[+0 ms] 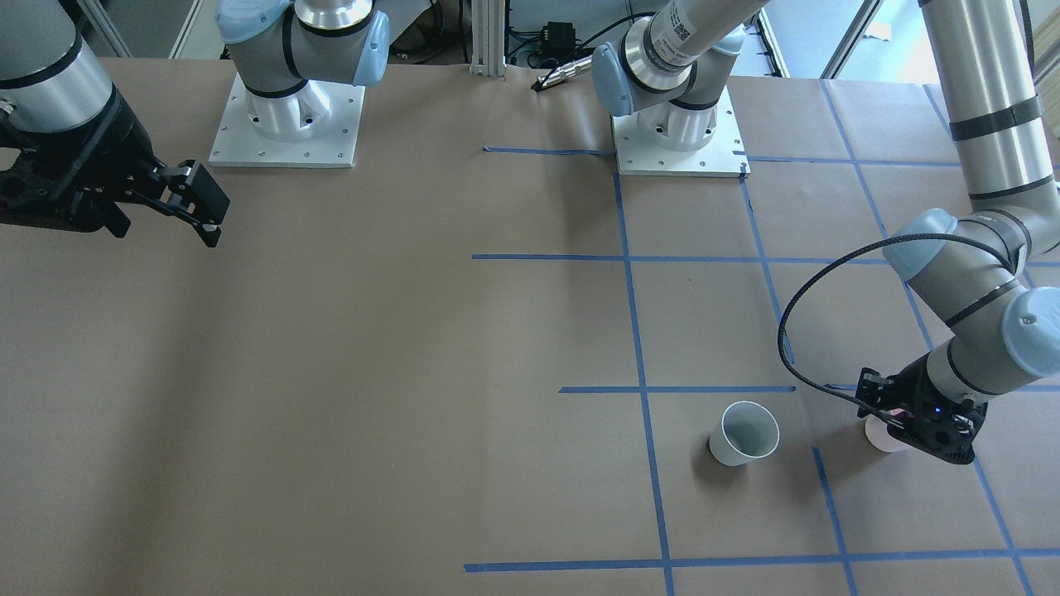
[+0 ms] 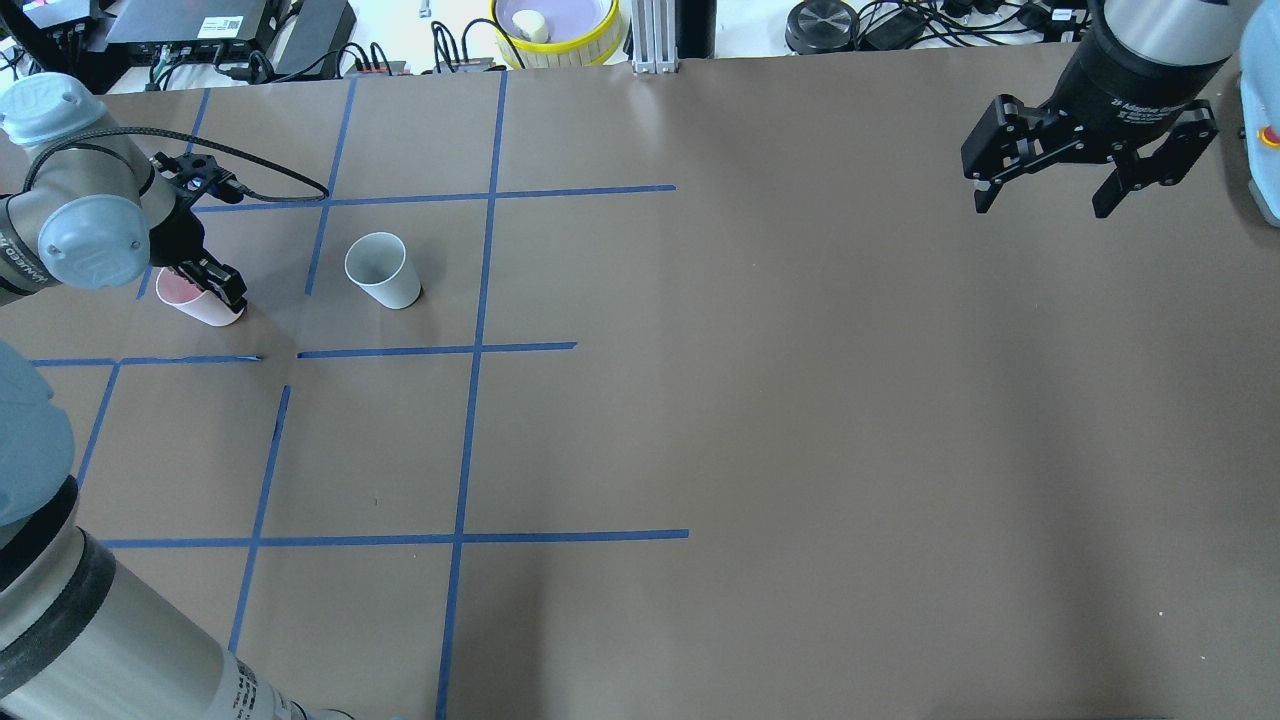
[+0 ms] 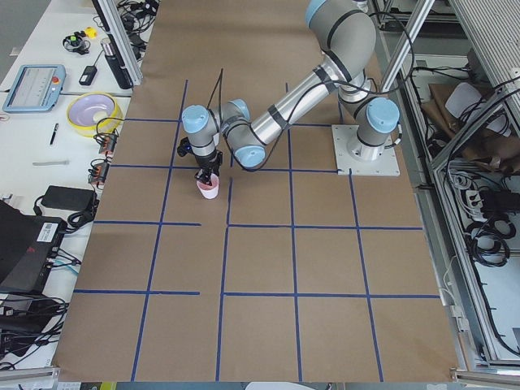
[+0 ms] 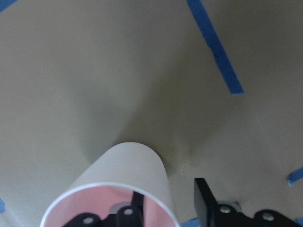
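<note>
A pink cup (image 3: 208,192) stands on the brown table, partly under my gripper. In the wrist view the cup (image 4: 120,165) has one finger inside its mouth and the other outside its wall, with gaps showing, so the gripper is open around the rim. The front view mostly hides this cup behind the gripper. A white cup (image 1: 743,447) stands upright a little way from the pink one, also seen in the top view (image 2: 384,282).
Blue tape lines mark a grid on the table (image 1: 397,397). A second arm's black gripper (image 2: 1086,144) hangs over the opposite side of the top view. The middle of the table is clear.
</note>
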